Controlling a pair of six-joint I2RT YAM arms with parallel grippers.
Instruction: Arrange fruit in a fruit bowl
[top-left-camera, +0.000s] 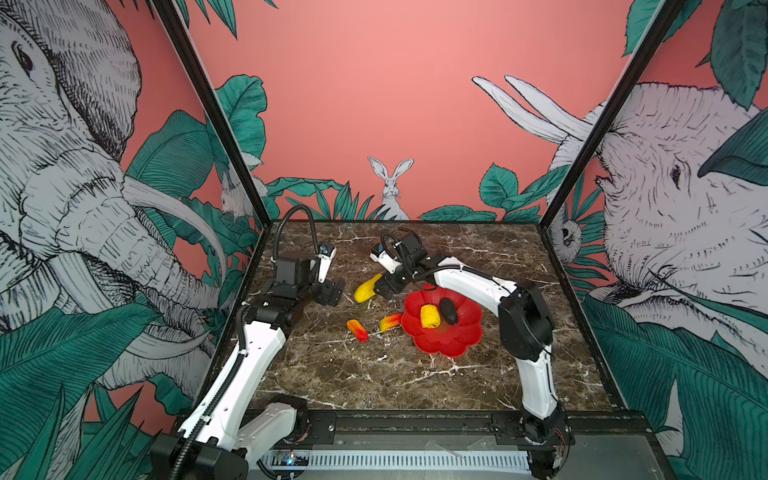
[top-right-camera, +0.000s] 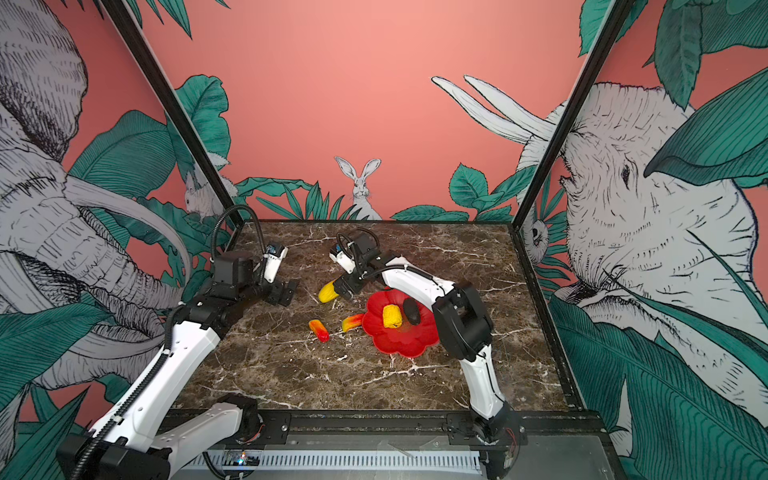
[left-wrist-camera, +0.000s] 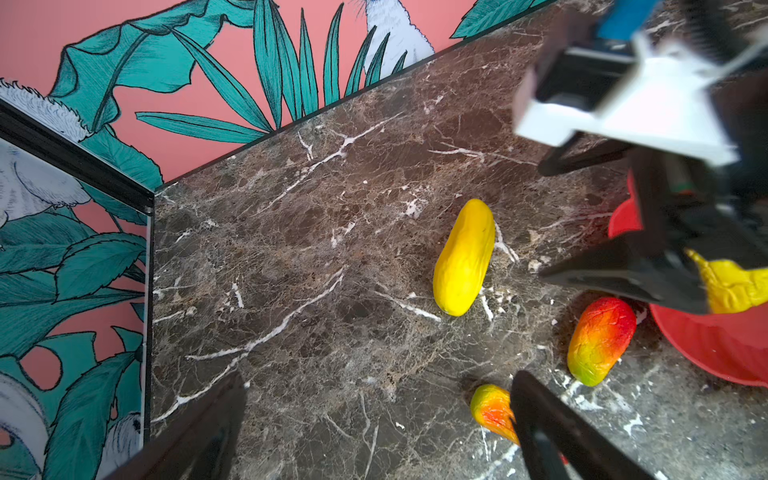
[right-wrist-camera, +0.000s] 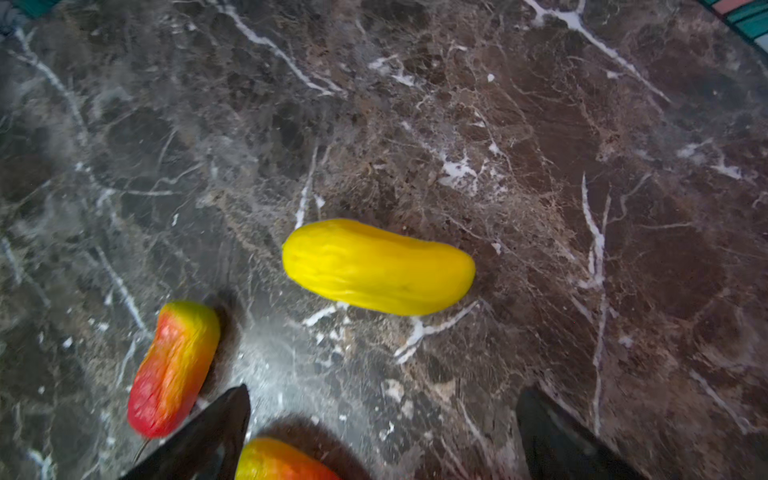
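A yellow elongated fruit (right-wrist-camera: 376, 268) lies on the marble table, with my right gripper (top-left-camera: 385, 284) open just above it, nothing between its fingers. Two red-and-yellow fruits, lie nearer the front. The red petal bowl (top-left-camera: 440, 344) holds a yellow fruit (top-left-camera: 429, 317) and a dark oval fruit (top-left-camera: 448, 311). My left gripper (top-left-camera: 329, 292) hangs to the left of the elongated fruit; in the left wrist view its blurred fingers are apart with nothing held.
The right arm reaches across the bowl's back. The table (top-left-camera: 320, 376) is clear at the front and along the back. Walls (top-left-camera: 496, 112) enclose the back and sides.
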